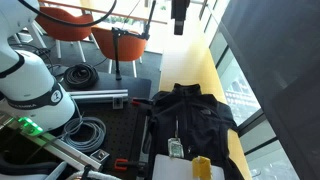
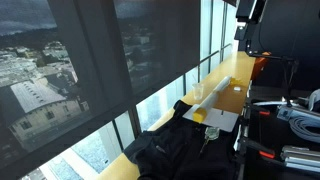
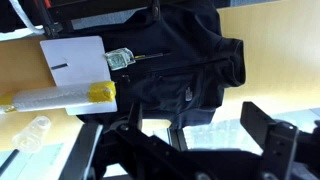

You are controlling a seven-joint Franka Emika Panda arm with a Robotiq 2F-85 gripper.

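My gripper hangs open over the table, its two dark fingers wide apart with nothing between them. Below it a black jacket (image 3: 185, 75) lies spread out on the wooden table. A thin tool with a clear, greenish handle (image 3: 120, 58) rests at the jacket's edge, its shaft pointing across the cloth. Beside it, a white sheet (image 3: 88, 55) carries a pale roll with a yellow end (image 3: 101, 92). In exterior view 1 the gripper (image 1: 148, 36) is high up, well clear of the jacket (image 1: 190, 115).
A clear cup (image 3: 33, 133) stands near the roll. The window with a dark blind (image 2: 100, 70) runs along one side of the table. Coiled cables (image 1: 85, 133) lie by the robot base. Bare tabletop (image 3: 285, 50) shows beyond the jacket.
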